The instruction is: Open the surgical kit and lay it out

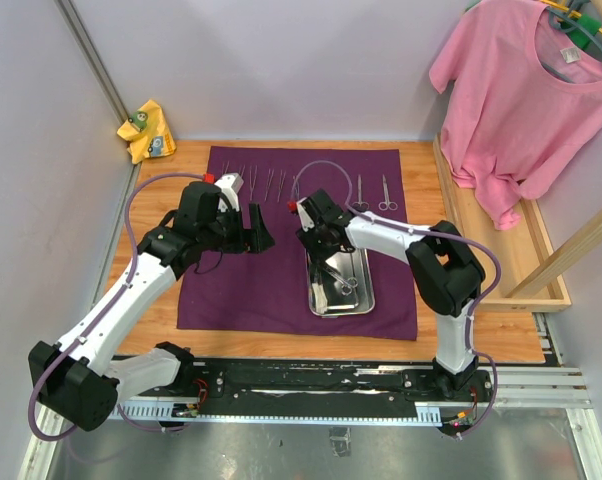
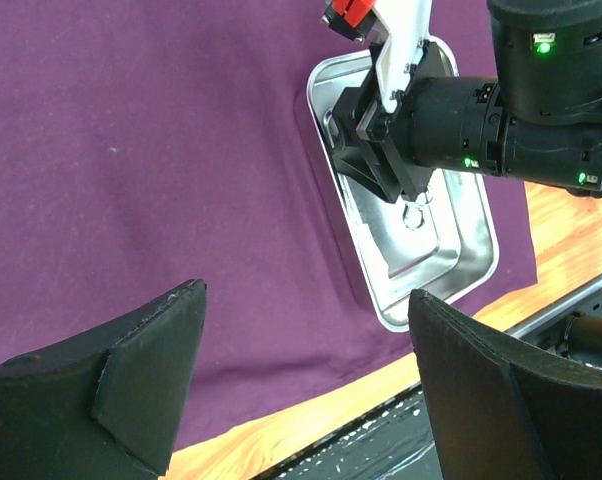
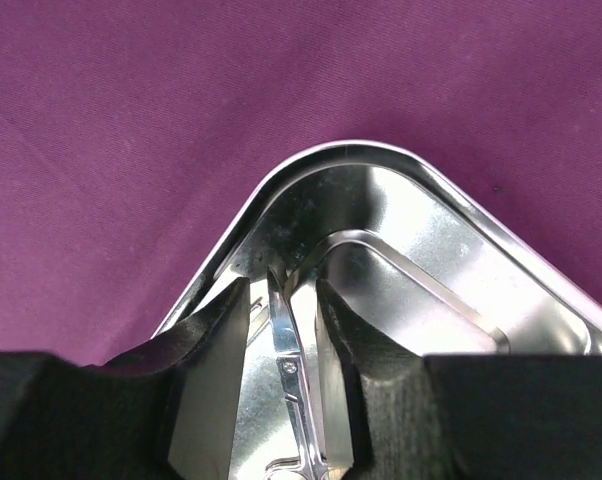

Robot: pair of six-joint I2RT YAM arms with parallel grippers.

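Observation:
A steel tray (image 1: 361,304) rests on the purple cloth (image 1: 241,295), holding one slim ring-handled instrument. My right gripper is open low over the tray's far left corner. Between its fingers lies a slim ring-handled instrument (image 3: 293,385), its tip toward the corner; a clear gap shows on the left, and contact on the right side cannot be made out. My left gripper (image 1: 263,228) stands open over the cloth left of the tray, empty. From the left wrist view the right arm covers part of the tray (image 2: 446,245).
Several instruments (image 1: 269,184) lie in a row along the cloth's back edge, with two pairs of scissors (image 1: 386,196) at the right end. The cloth's left front is bare. A pink shirt (image 1: 526,90) hangs over a wooden frame (image 1: 536,235) at right.

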